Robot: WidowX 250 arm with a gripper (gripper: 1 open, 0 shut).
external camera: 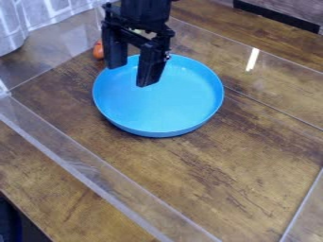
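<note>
A blue round plate or tray (158, 102) lies on the wooden table. My black gripper (134, 59) hangs over the back left part of it, open, with no object visible between its fingers. A small orange object (98, 49), partly hidden by the gripper, lies behind the plate at the back left.
The wooden tabletop (214, 189) is clear in front of the plate and to its right. Clear plastic edging runs along the left side, and a crumpled transparent sheet (19, 24) sits at the top left. A dark edge lies at the back right.
</note>
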